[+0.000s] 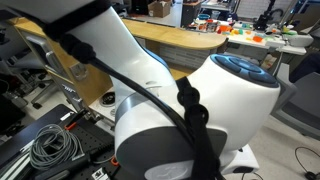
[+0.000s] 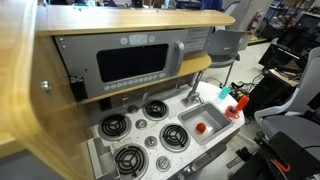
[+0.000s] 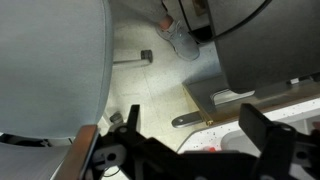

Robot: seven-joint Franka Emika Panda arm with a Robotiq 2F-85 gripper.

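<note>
The gripper is open in the wrist view, its dark fingers [image 3: 128,145] standing apart at the bottom with only floor and a counter edge seen between them. In exterior view 1 the white arm [image 1: 190,110] fills the middle and hides the gripper. Exterior view 2 shows a small red object [image 2: 200,127] in the grey sink [image 2: 185,136]. On the round white surface beside it are a cyan cup [image 2: 224,92], a red upright object [image 2: 243,102] and a low red object [image 2: 232,113].
A stove top with several coil burners [image 2: 157,109] lies left of the sink, below a microwave [image 2: 138,62] under a wooden shelf [image 2: 130,22]. Grey chairs [image 1: 300,95] stand nearby. A person's shoe [image 3: 181,40] shows on the floor.
</note>
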